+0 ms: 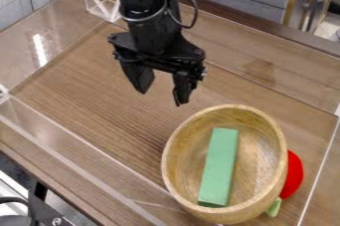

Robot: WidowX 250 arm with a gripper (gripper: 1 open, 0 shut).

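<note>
My black gripper hangs over the middle of the wooden table, above and left of a round wooden bowl; it is open, with nothing seen between its fingers. In the bowl lies a long mint-green block. A red object with a green part lies just right of the bowl, partly hidden by it.
The upper right of the table is bare. A clear bent plastic piece is at the back left. A black cable shows at the lower left edge.
</note>
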